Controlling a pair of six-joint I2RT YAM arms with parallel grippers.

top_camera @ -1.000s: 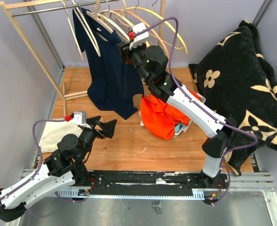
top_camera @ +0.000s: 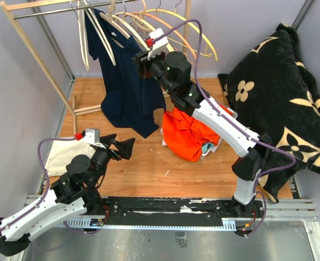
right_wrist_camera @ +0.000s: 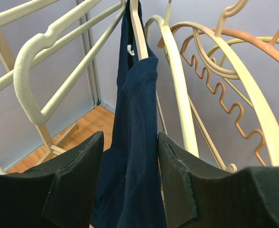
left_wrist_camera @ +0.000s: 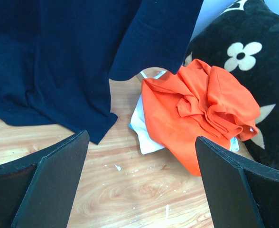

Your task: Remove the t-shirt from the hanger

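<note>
The dark navy t-shirt (top_camera: 124,81) hangs from the wooden rack. In the right wrist view its shoulder (right_wrist_camera: 142,80) still covers the lower end of a pale wooden hanger (right_wrist_camera: 138,33). Around that hanging cloth, my right gripper is partly open. The shirt's edge meets the right finger (right_wrist_camera: 170,156), while a gap separates the cloth from the left finger. Low over the floor at the front left, my left gripper (top_camera: 124,147) stands open and empty, apart from the shirt. Navy cloth (left_wrist_camera: 73,57) fills the upper left of the left wrist view.
Several empty hangers (right_wrist_camera: 82,80) crowd both sides of the shirt on the rail (top_camera: 67,11). An orange cloth (top_camera: 187,133) lies in a heap below. A black floral cushion (top_camera: 280,98) occupies the right side. Bare wooden floor (top_camera: 149,174) shows in front.
The empty white hanger at the left of the rail has swung slightly left. My right gripper has barely shifted, and the left arm is still. The shirt hangs as before.
</note>
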